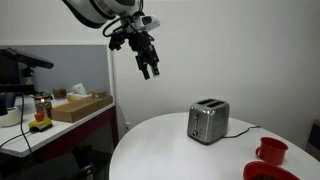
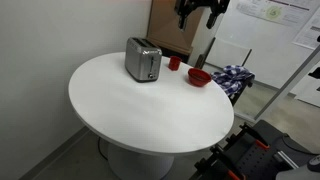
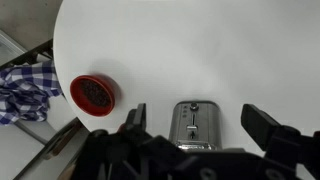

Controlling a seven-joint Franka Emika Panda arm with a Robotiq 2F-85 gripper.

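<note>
High above the white round table, my gripper hangs open and empty. In the wrist view its two dark fingers are wide apart, with the silver toaster far below, between them in the picture. The same two-slot toaster stands upright at the back of the table. A red mug and a red bowl stand to one side of it. From above, the bowl shows small dark contents. My gripper touches none of these.
A checked blue-and-white cloth lies beyond the table's edge. On a side counter sit a cardboard box and several small items. A dark cord trails from the toaster. Much of the tabletop is bare.
</note>
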